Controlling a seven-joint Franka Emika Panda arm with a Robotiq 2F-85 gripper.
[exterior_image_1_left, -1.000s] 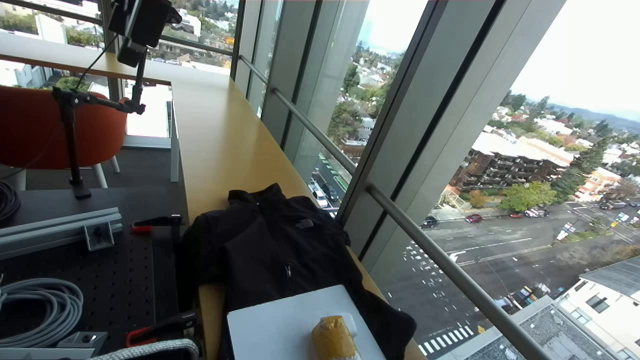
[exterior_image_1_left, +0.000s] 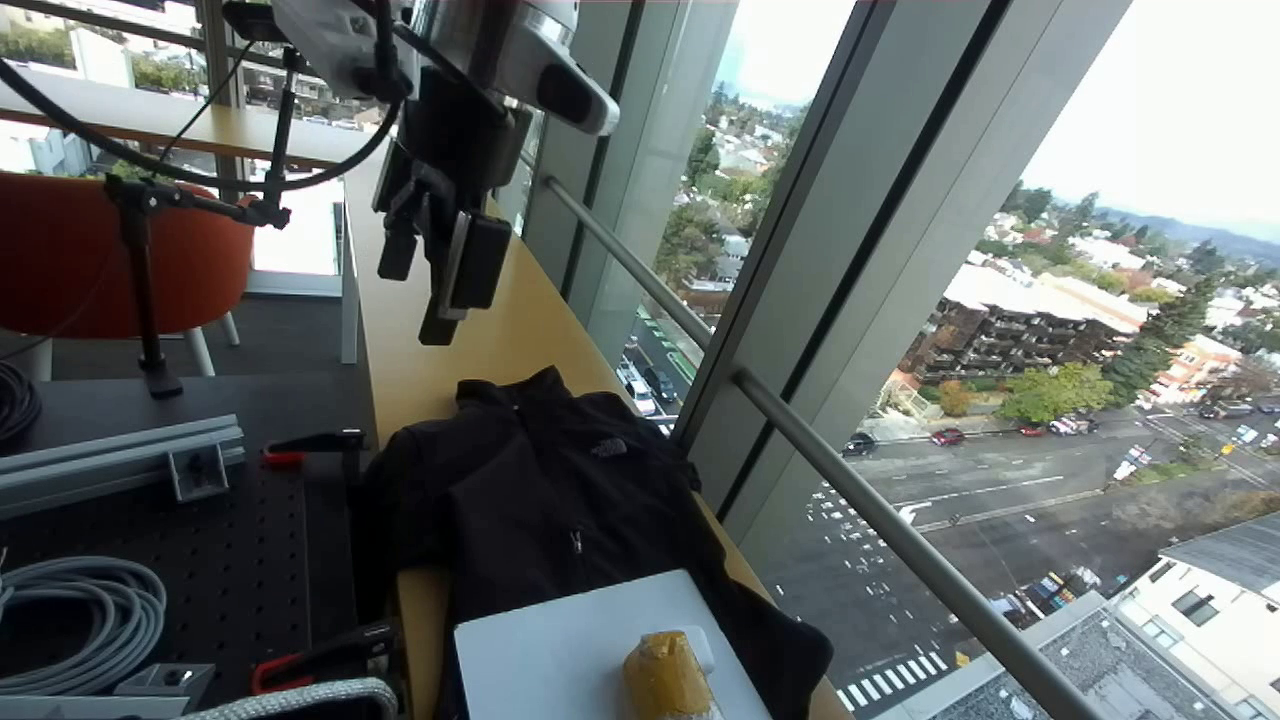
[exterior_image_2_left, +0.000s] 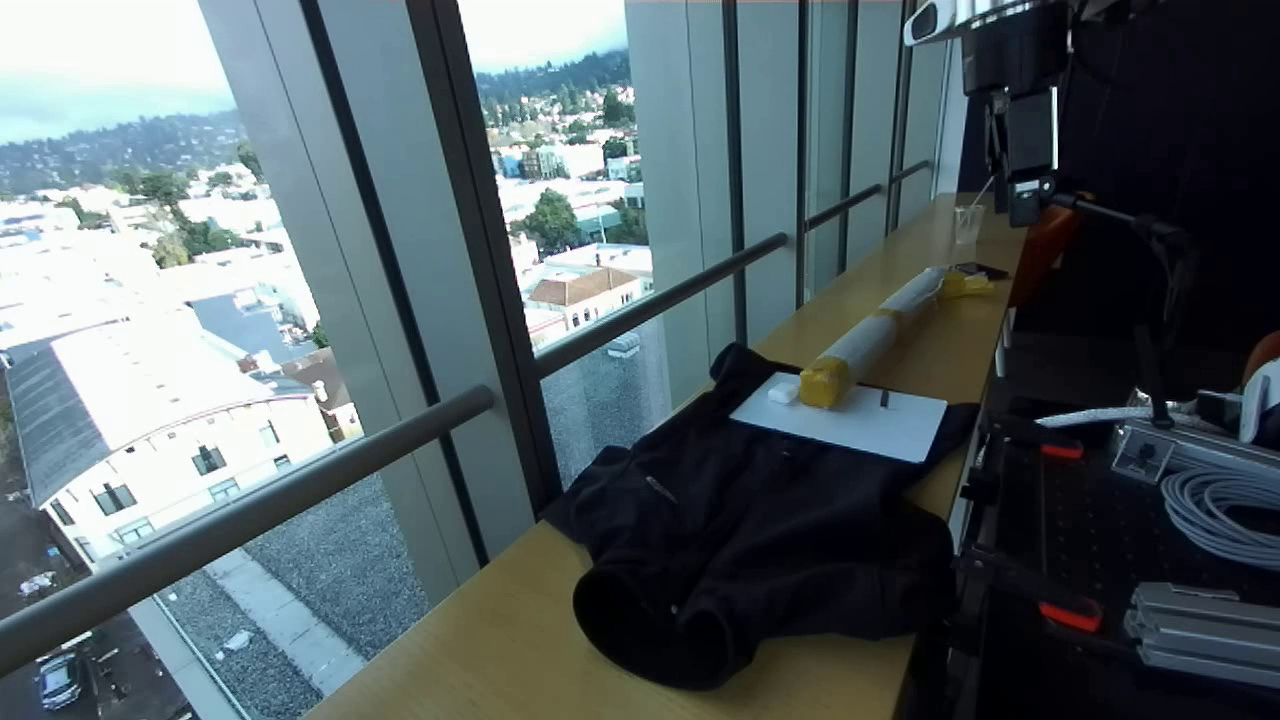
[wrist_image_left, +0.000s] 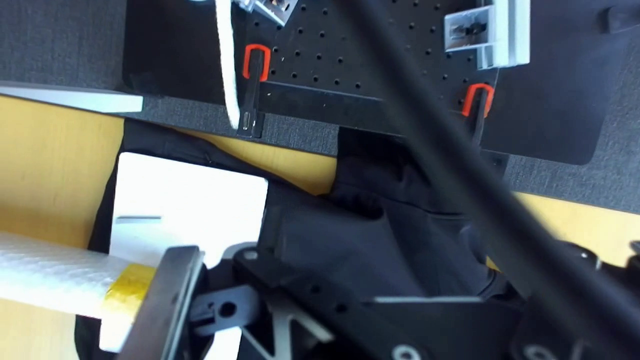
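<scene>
My gripper (exterior_image_1_left: 422, 286) hangs fingers-down in the upper middle of exterior view 1, high above the wooden counter. No object shows in its fingers, but they overlap from these angles, so I cannot tell how the fingers stand. A black jacket (exterior_image_1_left: 546, 480) lies spread on the counter, its collar toward the far end in that view. On its lower part rests a flat white board (exterior_image_2_left: 906, 422). One yellow-taped end of a white wrapped tube (exterior_image_2_left: 870, 342) sits on the white board. In the wrist view, a dark finger (wrist_image_left: 159, 306) partly covers the white board and borders the tape.
A black perforated board (exterior_image_1_left: 228, 552) beside the counter holds a coiled grey cable (exterior_image_1_left: 84, 618) and metal profiles (exterior_image_1_left: 120, 462). Red-and-black clamps (wrist_image_left: 256, 66) grip its edge. A window rail (exterior_image_2_left: 672, 306) runs along the other side. Bare counter (exterior_image_2_left: 504, 642) lies beyond the collar.
One second ago, exterior view 1 showed the gripper only partly, higher up at the top edge. Now the arm has entered at the top and the gripper hangs lower. The jacket, white board and tube look unmoved.
</scene>
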